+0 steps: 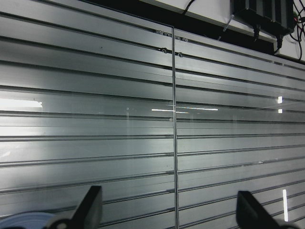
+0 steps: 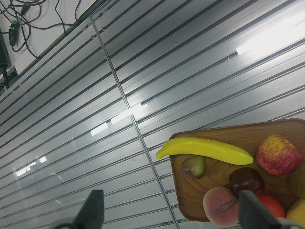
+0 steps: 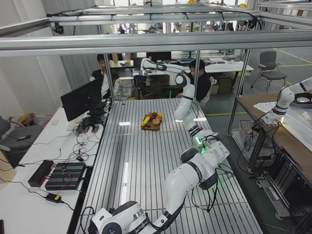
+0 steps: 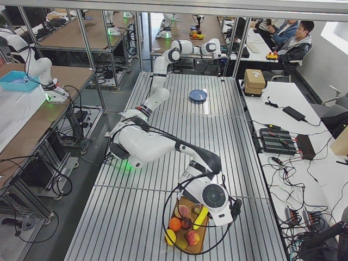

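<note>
A wooden tray [image 2: 186, 200] of fruit holds a yellow banana [image 2: 205, 148], a pear [image 2: 193, 167], a peach [image 2: 219, 205], a dark red fruit [image 2: 245, 179], an apple [image 2: 279, 155] and other orange and yellow fruit, partly hidden. My right gripper is above and beside it, fingers wide open, nothing between them. A blue plate [image 4: 198, 94] lies at the table's other end; its edge shows at the lower left of the left wrist view. My left gripper hangs above bare table beside the plate, open and empty.
The slatted metal table [image 4: 147, 217] is mostly clear between tray and plate. Cables loop around the arms. A white side desk [image 4: 288, 109] with boxes, power units and wires runs along one edge. Metal frame posts stand at the table's corners.
</note>
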